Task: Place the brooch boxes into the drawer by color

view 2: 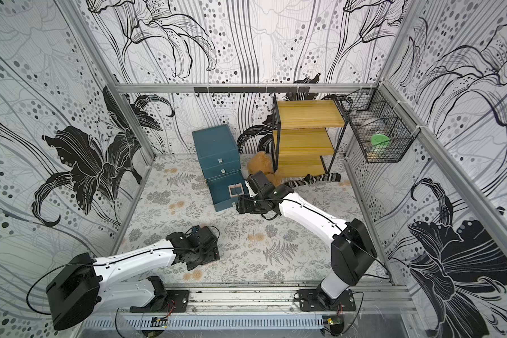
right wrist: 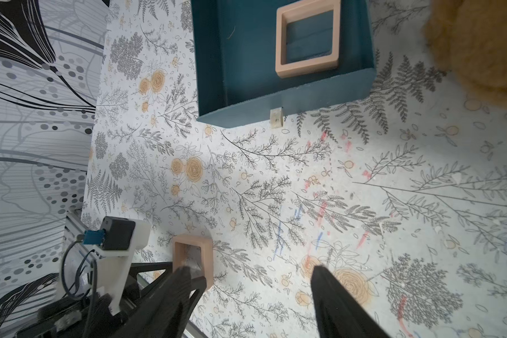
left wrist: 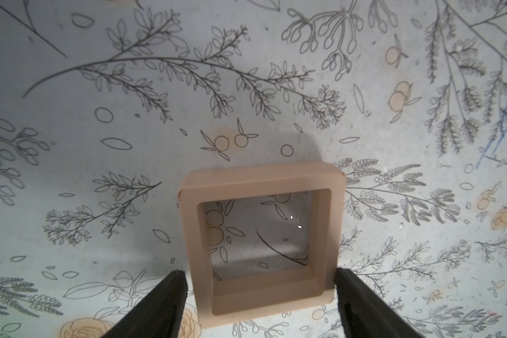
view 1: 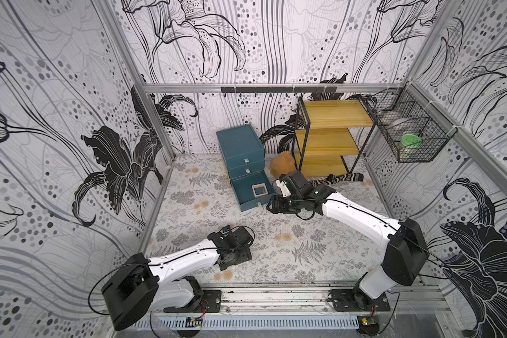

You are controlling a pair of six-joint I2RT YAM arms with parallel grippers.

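A square pink-beige brooch box [left wrist: 264,298] stands on the patterned table, framed by my left gripper. That gripper is open, one finger on either side of the box. Another pink-beige box [right wrist: 308,69] lies in the right part of the open bottom drawer [right wrist: 231,107] of the teal cabinet [view 1: 241,143]. My right gripper is open over bare table, in front of the drawer, with nothing between its fingers. The first box is hidden under the left gripper in both top views.
Beside the drawer sits a brown fluffy toy [view 1: 282,163]. A wooden shelf [view 1: 339,114] stands behind it, and a black wire basket [view 1: 414,126] hangs on the right wall. Front-centre table is clear.
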